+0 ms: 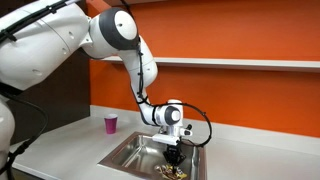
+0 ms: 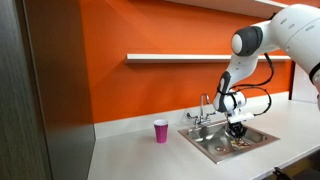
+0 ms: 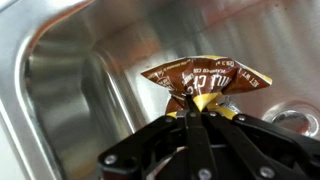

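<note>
A brown, yellow and white candy wrapper (image 3: pixel 205 74) is bunched in the wrist view, its upper edge fanned out beyond the fingers. My gripper is shut on the wrapper's pinched middle. In exterior view 1 the gripper (image 1: pixel 174 158) points down over the right part of the steel sink (image 1: pixel 125 151), and the wrapper (image 1: pixel 172 172) shows as an orange patch just below it. Exterior view 2 also has the gripper (image 2: pixel 237 130) low over the basin. Whether the wrapper touches the sink floor, I cannot tell.
A round drain (image 3: pixel 296 118) lies right of the wrapper. The basin wall (image 3: pixel 35 90) rises on the left. Behind the sink stands a faucet (image 2: pixel 203 108). A magenta cup (image 2: pixel 161 130) is on the white counter (image 2: pixel 130 155), which has free room around it.
</note>
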